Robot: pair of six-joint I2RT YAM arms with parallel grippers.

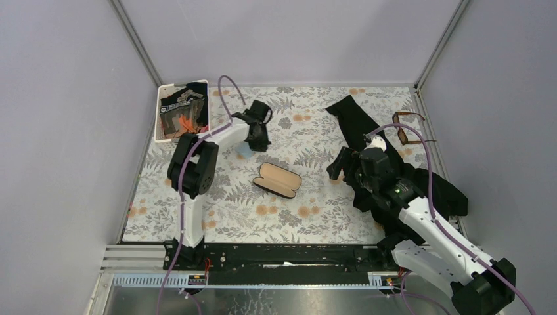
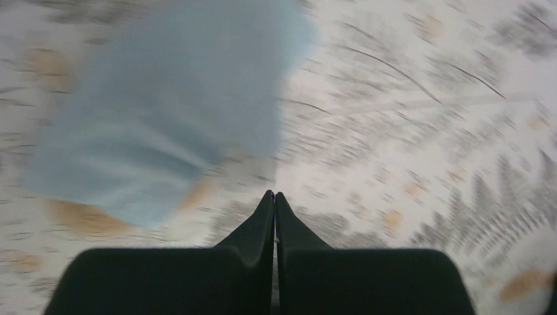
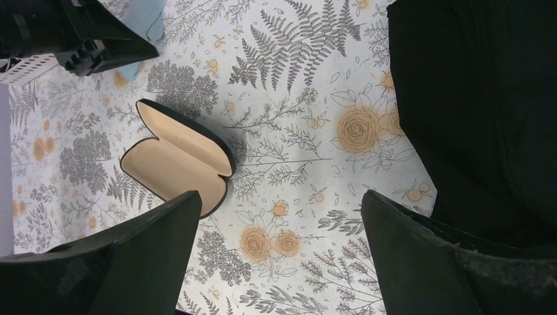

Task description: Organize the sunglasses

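Observation:
The brown-framed sunglasses (image 1: 402, 135) lie with arms spread at the far right of the top view, beyond a black cloth. An open glasses case (image 1: 280, 178) with a tan lining rests mid-table; the right wrist view shows the case (image 3: 177, 167) empty. A light blue cloth (image 2: 171, 98) lies flat on the table, beyond the fingertips in the left wrist view. Over its right side hovers my left gripper, shut with nothing showing between its fingers. My right gripper hangs open above the table, right of the case, its fingers empty.
At the back left stands a white basket (image 1: 157, 117) holding dark and orange items. The black cloth (image 1: 355, 121) spreads along the right side, partly under the right arm. Bare patterned table lies between the case and the cloth.

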